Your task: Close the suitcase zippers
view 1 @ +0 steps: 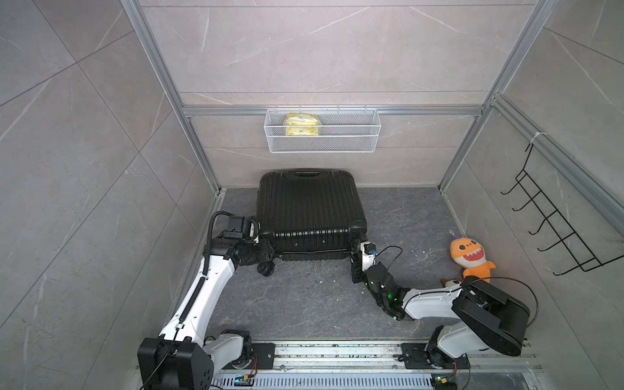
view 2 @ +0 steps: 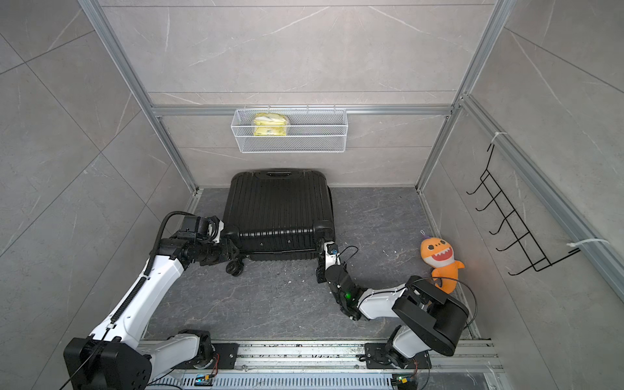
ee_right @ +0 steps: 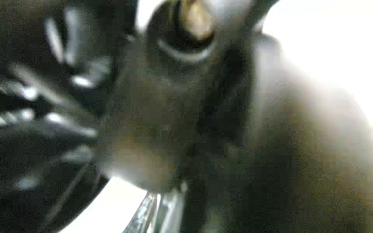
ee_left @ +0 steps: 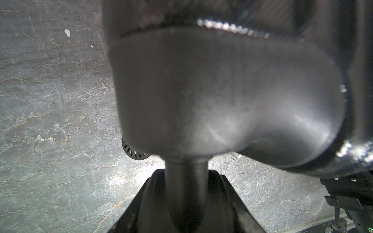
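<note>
A black suitcase [view 1: 310,208] lies flat on the grey floor. At its front-left corner my left gripper [view 1: 261,250] is shut on a black corner part of it, with a cylindrical piece between the fingers in the left wrist view. My right gripper [view 1: 357,256] is at the front-right corner, low against the suitcase; its fingers are hidden in the top views, and the right wrist view is blurred dark plastic, so whether it is open or shut is unclear. The zipper along the front edge is too small to make out.
An orange shark toy [view 1: 472,253] lies by the right wall, near the right arm. A white basket [view 1: 351,133] hangs on the back wall, a black hook rack [view 1: 555,227] on the right wall. The floor in front of the suitcase is clear.
</note>
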